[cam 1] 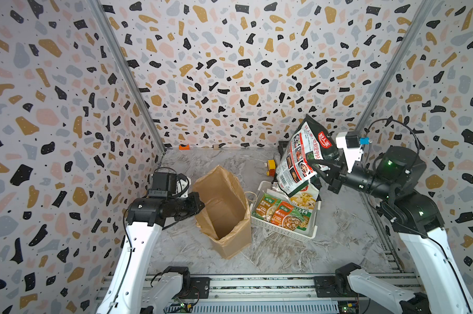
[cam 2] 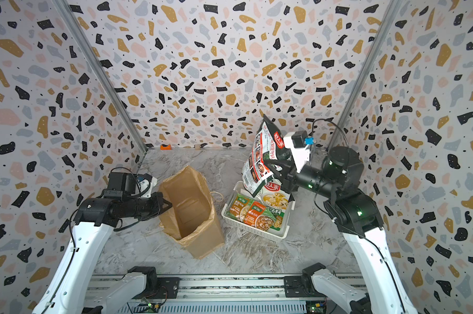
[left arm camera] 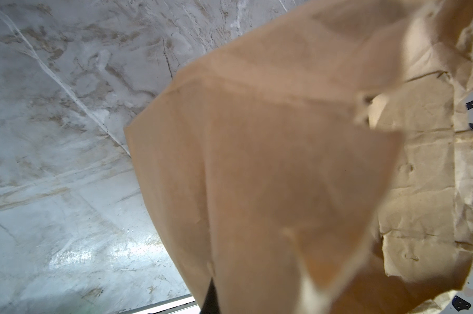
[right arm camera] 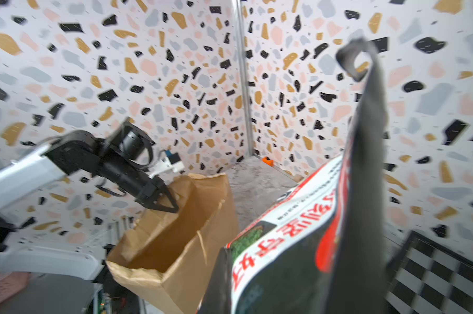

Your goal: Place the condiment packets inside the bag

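A large black packet [cam 1: 301,155] with a white and red printed face hangs tilted above the white basket [cam 1: 308,236]. My right gripper [cam 1: 321,170] is shut on its edge; in the right wrist view the packet [right arm camera: 278,246] fills the lower middle. Orange and green packets [cam 1: 284,215] and a white one with a yellow food picture [cam 1: 299,197] lie in the basket. To its left stands the brown paper bag [cam 1: 235,241], upright and wide at the mouth, its visible inside bare. At the bag's left rim, my left gripper [cam 1: 200,205] is shut on the paper.
A yellow and red item [cam 1: 270,166] sits behind the basket. Part of a checkered board [right arm camera: 424,277] shows in the right wrist view. An orange piece [cam 1: 184,147] lies by the back wall. Bare marble table surrounds the bag.
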